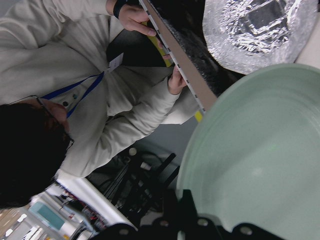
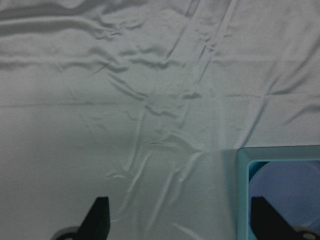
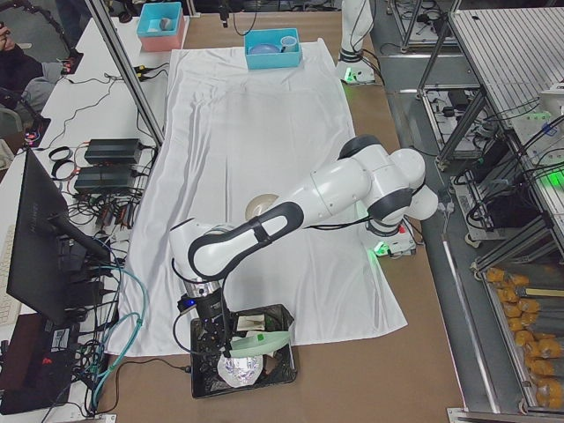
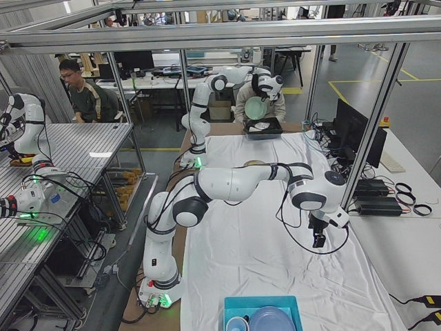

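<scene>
My left gripper [image 3: 226, 345] is shut on the rim of a pale green plate [image 3: 261, 344], held tilted over a black bin [image 3: 211, 382] at the front of the cloth. In the left wrist view the plate [image 1: 255, 150] fills the lower right, beside crumpled foil [image 1: 257, 32] in the bin. Pale containers also lie in the bin, partly hidden. My right gripper hangs open and empty over the white cloth, left of a blue tub [image 2: 243, 195] holding a blue plate [image 2: 285, 190] and, in the camera right view, a cup [image 4: 236, 324].
A round beige dish [image 3: 259, 205] lies mid-cloth, partly behind the left arm. A seated person [image 1: 75, 90] is just beyond the bin. A monitor [image 3: 44, 247] and cables line the left side; much of the cloth is clear.
</scene>
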